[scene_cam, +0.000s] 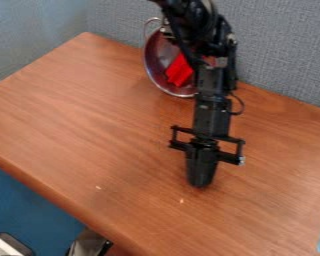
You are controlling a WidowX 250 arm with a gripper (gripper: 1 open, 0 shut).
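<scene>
The black arm reaches down over the wooden table (96,140) from the top of the camera view. Its gripper (202,176) is low over the middle right of the table, pointing down and shut, with nothing visible between its fingers. Behind the arm at the back stands a metal bowl or pan (163,80) with a red object (179,72) in it, partly hidden by the arm.
The left half and front of the table are clear. A grey padded wall (283,50) runs along the back. Blue floor (23,210) shows beyond the front left edge, with some equipment at the bottom.
</scene>
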